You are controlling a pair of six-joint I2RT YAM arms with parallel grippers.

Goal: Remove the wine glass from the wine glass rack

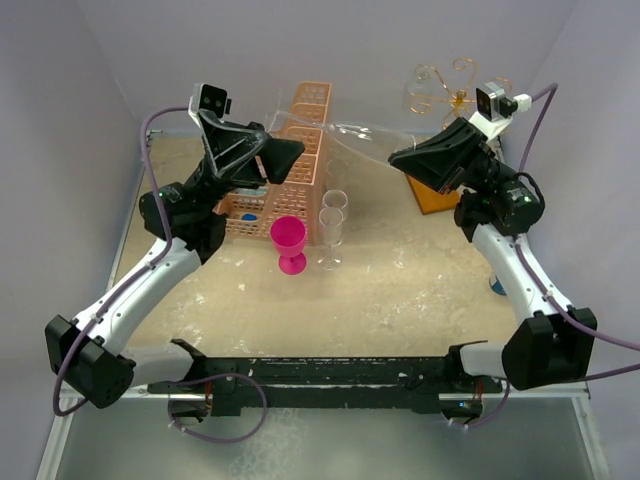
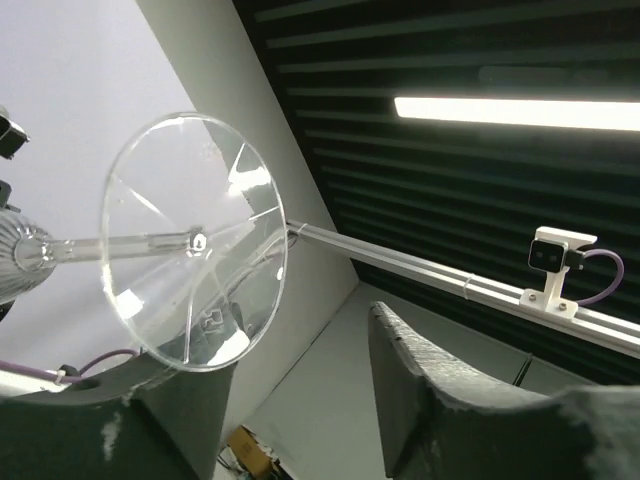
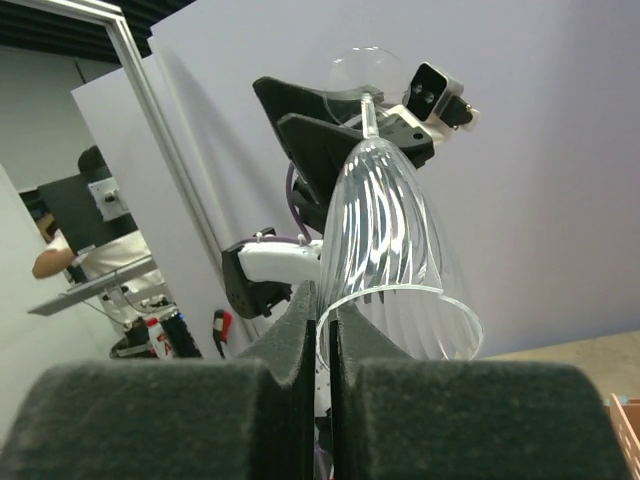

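A clear ribbed wine glass (image 1: 365,140) hangs horizontally between the grippers, its bowl toward my right gripper (image 1: 400,160), which is shut on the bowl's rim; in the right wrist view the rim (image 3: 400,288) meets the shut fingertips. My left gripper (image 1: 280,158) stands part open beside the round foot (image 2: 195,240), with nothing seen between its fingers. A gold glass rack (image 1: 458,98) stands at the back right on an orange base (image 1: 432,203).
A pink goblet (image 1: 288,238) and clear glasses (image 1: 331,230) stand mid-table beside a salmon plastic crate (image 1: 295,190). The table's front half (image 1: 330,310) is clear.
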